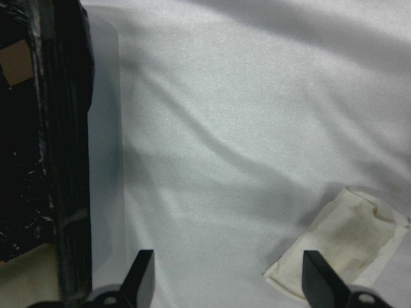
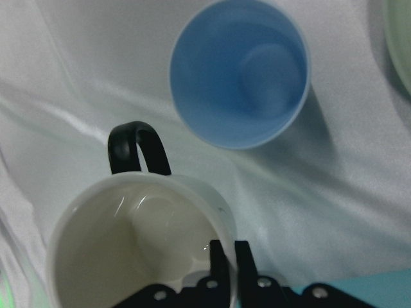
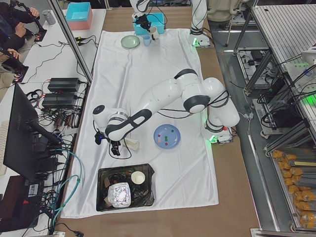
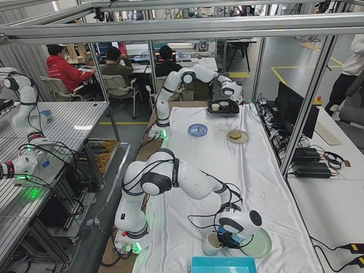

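My left gripper (image 3: 114, 147) hangs over the cloth above the black tray (image 3: 101, 192). In the left wrist view its fingers are apart with nothing between them, beside the tray's wall and a small pale packet (image 1: 340, 240). A foil-covered container (image 3: 119, 195) and a cream round item (image 3: 138, 177) are in the tray. My right gripper has its fingertips either side of the rim of a white mug (image 2: 135, 237) with a black handle. A blue cup (image 2: 237, 70) stands beside the mug.
A blue plate (image 3: 167, 136) lies right of the left gripper. A green plate (image 4: 259, 244) and a turquoise bin (image 4: 224, 264) are near the right arm. The middle of the white cloth is clear.
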